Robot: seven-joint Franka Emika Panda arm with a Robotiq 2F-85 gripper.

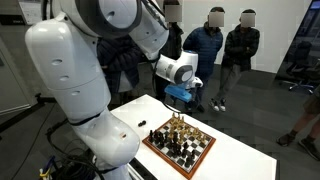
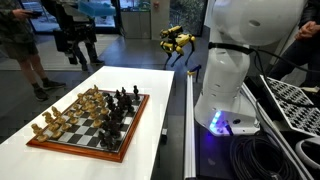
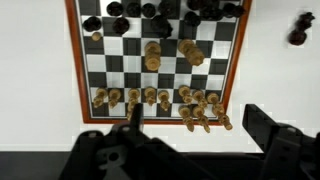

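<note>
On the white table, the chessboard [image 2: 85,150] has a brown rim and black and white squares. Light wooden pieces [image 3: 150,97] line one side, and dark pieces [image 3: 121,25] stand along the opposite side. Two light pieces, one of them a tall piece [image 3: 152,55], are farther in on the board. My gripper hovers above the board, its two black fingers [image 3: 282,145] spread wide apart with nothing between them. In exterior view 2 the gripper [image 2: 82,58] hangs clear of all the pieces.
A lone dark piece [image 3: 300,28] lies off the board on the table. Bare tabletop [image 1: 240,155] extends beside the board. Several people [image 1: 240,45] stand behind the table, and coiled cables [image 2: 258,158] lie below the arm's base.
</note>
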